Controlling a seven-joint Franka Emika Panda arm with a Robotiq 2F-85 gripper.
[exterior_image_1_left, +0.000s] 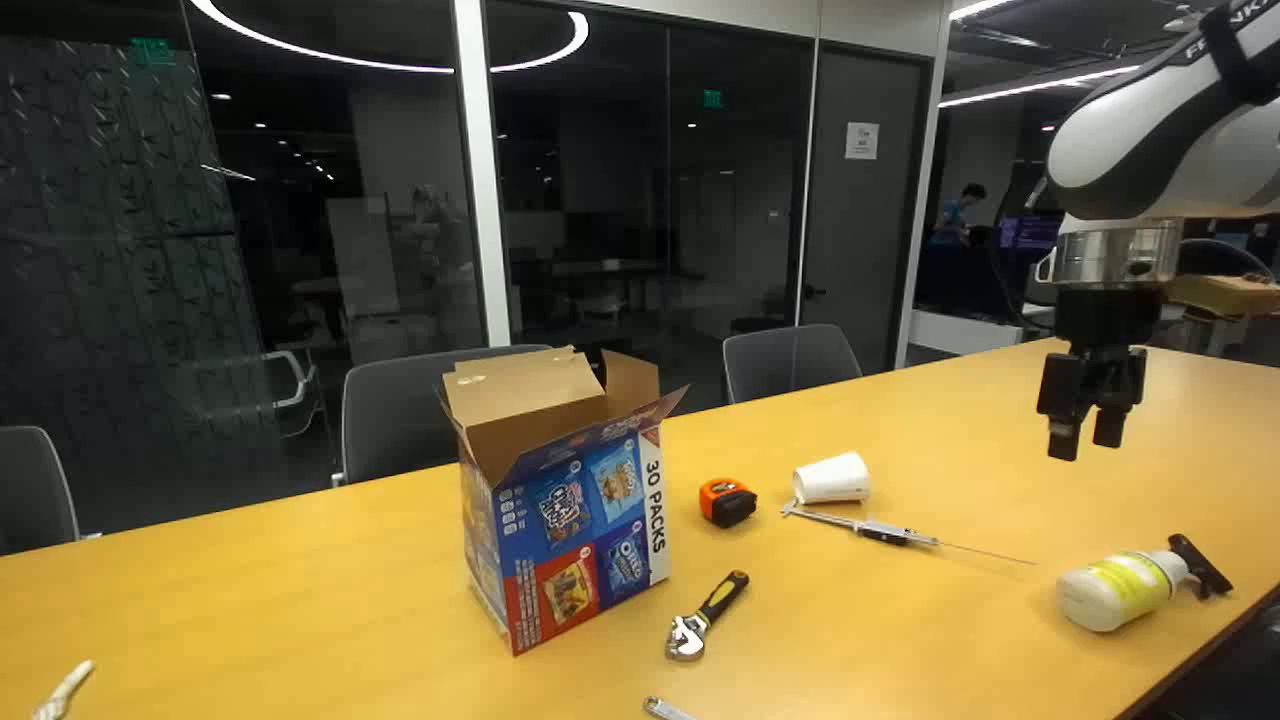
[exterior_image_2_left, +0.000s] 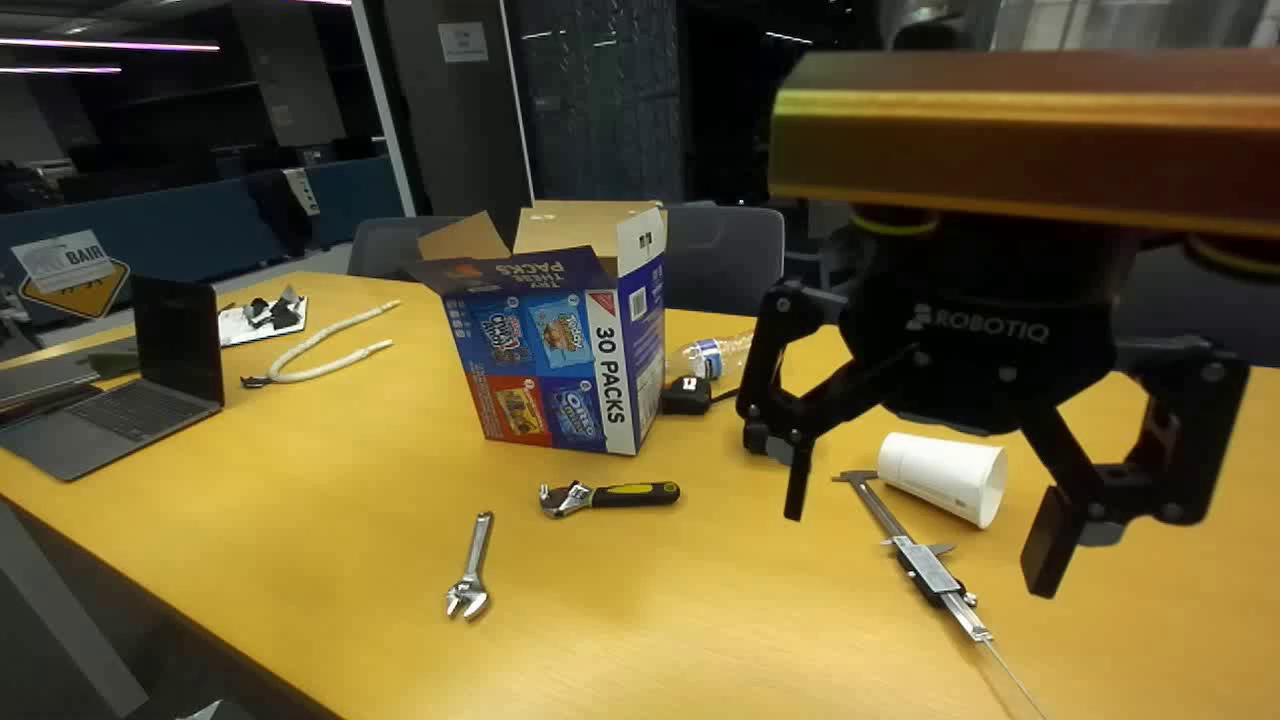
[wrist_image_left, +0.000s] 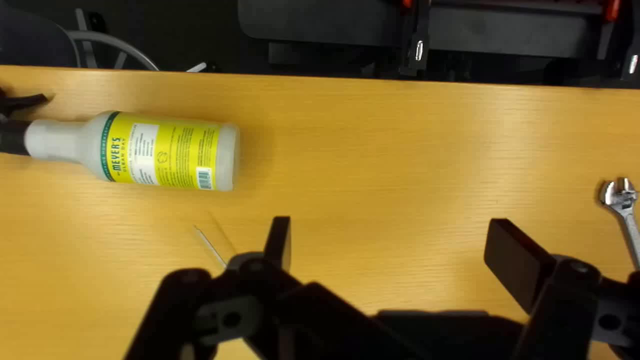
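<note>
Above the table hangs my gripper, wide open, with bare air between its fingers; the wrist view shows only tabletop beneath the gap. Lying on its side near the table edge is a spray bottle with a yellow label. A white cup is tipped over beside a digital caliper, whose thin rod shows near the left finger in the wrist view. The snack box stands with its top flaps open. In front of it rest a black-and-yellow wrench and a silver wrench.
An orange tape measure sits between box and cup. Behind it is a clear plastic bottle. A laptop and a pale bent cord occupy the far left. Bare table lies between spray bottle and silver wrench.
</note>
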